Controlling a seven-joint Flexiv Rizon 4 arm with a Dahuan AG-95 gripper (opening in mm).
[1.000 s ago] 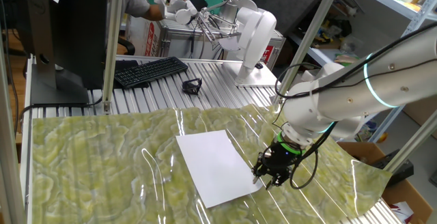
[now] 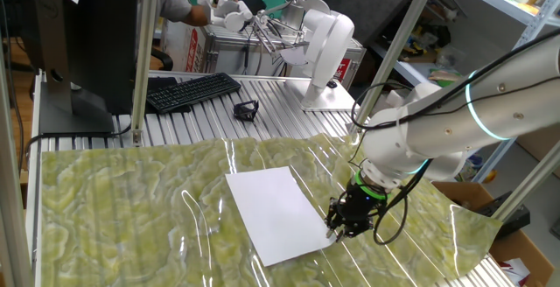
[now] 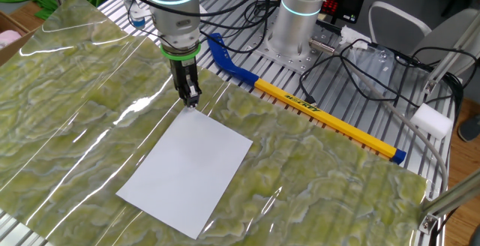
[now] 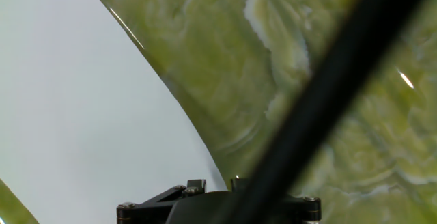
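A plain white sheet of paper (image 2: 276, 213) lies on the green marbled cover (image 2: 122, 208). My black gripper (image 3: 192, 105) points down at one corner of the paper. In the wrist view the sheet (image 4: 89, 101) fills the left side, and its edge curves toward the gripper. The fingers (image 4: 196, 184) stand close together there, with a narrow gap showing the paper's corner between them. Whether they pinch the corner cannot be made out. A dark, blurred cable covers part of the right finger.
A yellow and blue hockey stick (image 3: 322, 115) lies near the robot's base. A keyboard (image 2: 192, 92) and dark glasses (image 2: 247, 110) rest on the slatted table behind the cover. A cable loops beside the gripper. The cover left of the paper is clear.
The fingertips were farther apart one second ago and have drawn closer together at the paper's corner. The paper lies in the same place, and the arm has barely shifted.
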